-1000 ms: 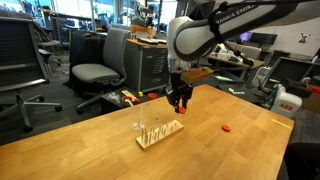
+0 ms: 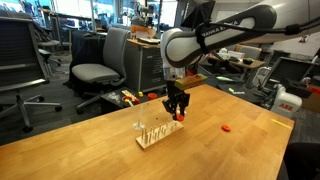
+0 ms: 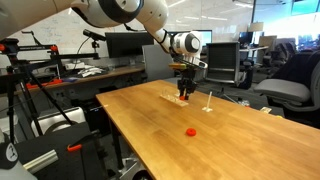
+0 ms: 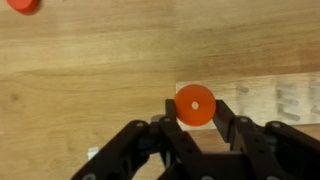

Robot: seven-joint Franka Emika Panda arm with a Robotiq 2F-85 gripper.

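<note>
An orange-red disc (image 4: 195, 104) with a small centre hole sits between the fingertips of my gripper, which is shut on it. Under it lies a pale wooden rack (image 2: 160, 134) with a row of upright pegs. From the wrist view, the disc is over one end of the rack's board (image 4: 260, 98). In exterior view 1 my gripper (image 2: 180, 112) is at the rack's right end, with the disc (image 2: 180, 118) low beneath it. Whether the disc touches a peg cannot be told.
A second red disc (image 2: 226, 128) lies on the table to the right. A small white stand (image 3: 208, 102) with an upright post is near the rack. Colourful items (image 2: 130, 97) are at the table's back edge. Much of the wooden table (image 2: 80, 150) is bare.
My gripper and the disc have come down slightly toward the rack's right end. The rack and the loose disc have stayed in place.
</note>
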